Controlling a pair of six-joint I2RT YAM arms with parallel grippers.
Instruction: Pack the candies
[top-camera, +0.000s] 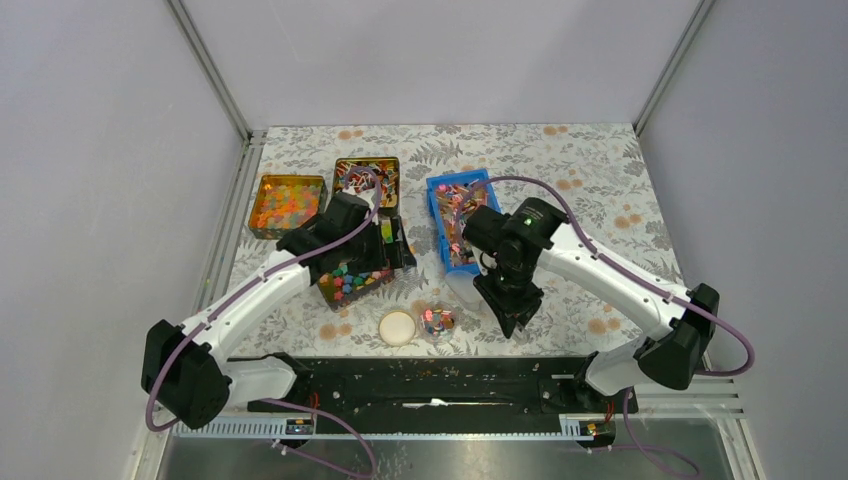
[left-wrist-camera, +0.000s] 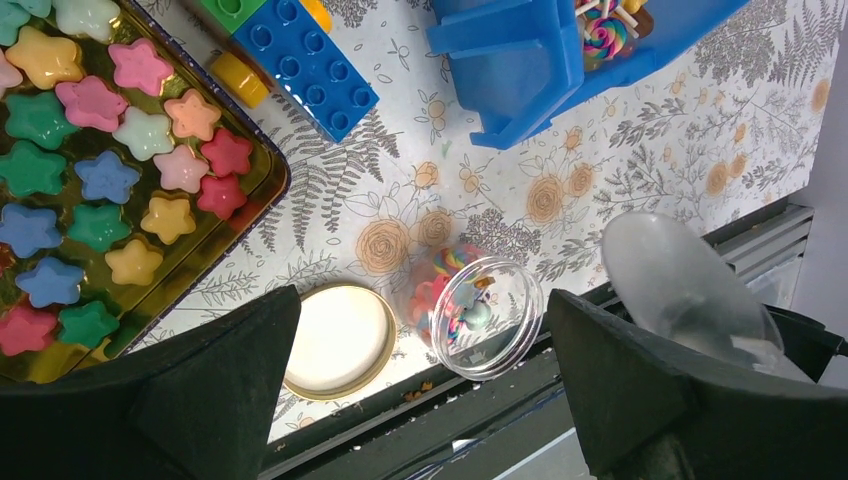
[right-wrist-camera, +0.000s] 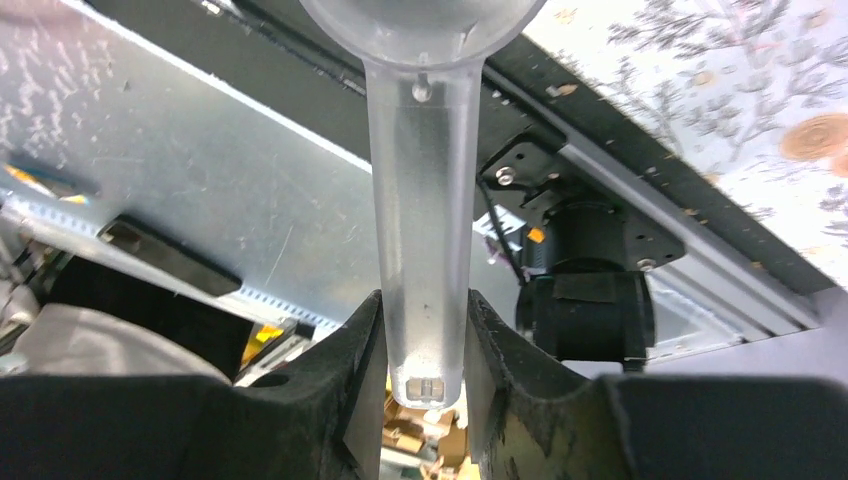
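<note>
My right gripper is shut on the handle of a clear plastic scoop (right-wrist-camera: 420, 190). In the left wrist view the scoop's bowl (left-wrist-camera: 665, 265) hangs to the right of the glass jar, and no candy shows in it. The jar (left-wrist-camera: 490, 320) is uncovered, with colourful candies in it. Beside the jar lies the round lid (left-wrist-camera: 340, 340). My left gripper stands open, its fingers apart with nothing held; in the top view it is over the tray of star candies (top-camera: 350, 290). A blue bin (top-camera: 462, 215) holds lollipops and other sweets.
Trays of orange candies (top-camera: 287, 205) and mixed candies (top-camera: 368, 178) stand at the back left. A blue toy brick (left-wrist-camera: 305, 65) lies by the star tray. The table's right side is mostly clear.
</note>
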